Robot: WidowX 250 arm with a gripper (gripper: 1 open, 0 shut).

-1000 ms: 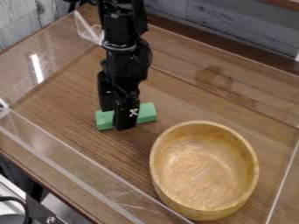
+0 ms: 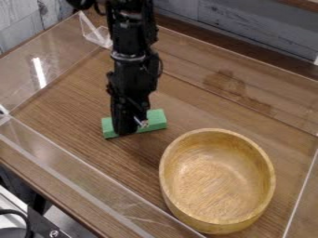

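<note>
My black gripper (image 2: pixel 132 121) is down at a green rectangular block (image 2: pixel 151 119) lying on the wooden table (image 2: pixel 62 149). The gripper covers the middle of the block; its fingertips are dark and hard to make out, and I cannot see anything held between them.
A large tan oval bowl (image 2: pixel 217 181) stands at the lower right, close to the block. Clear plastic pieces lie at the table's left edge and back left. A black cable runs at the lower left corner. The table's back right and left middle are clear.
Over the last second the arm has shifted slightly left and changed its angle at the block. The green block looks almost unmoved.
</note>
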